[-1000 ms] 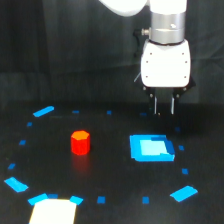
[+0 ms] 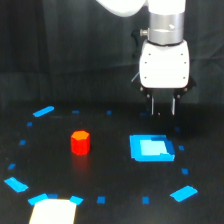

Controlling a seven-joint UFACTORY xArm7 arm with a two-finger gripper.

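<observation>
A small red block (image 2: 80, 143) rests on the dark table, left of the middle. To its right lies a blue square (image 2: 135, 150) with a pale, nearly white centre; whether it is a flat marking or a shallow tray, I cannot tell. My gripper (image 2: 163, 106) hangs above and behind that square, pointing down. Its two thin dark fingers stand apart, with nothing visible between them. Both the red block and the blue square are well clear of the fingers.
A cream-white square (image 2: 52, 212) with blue edging is cut off by the bottom left border. Small blue marks and strips, such as the strip (image 2: 184, 193) at lower right, are scattered over the table. Between the red block and blue square the surface is bare.
The gripper sits very slightly lower than before, its fingers apart in both frames. The red block and the blue square have not moved.
</observation>
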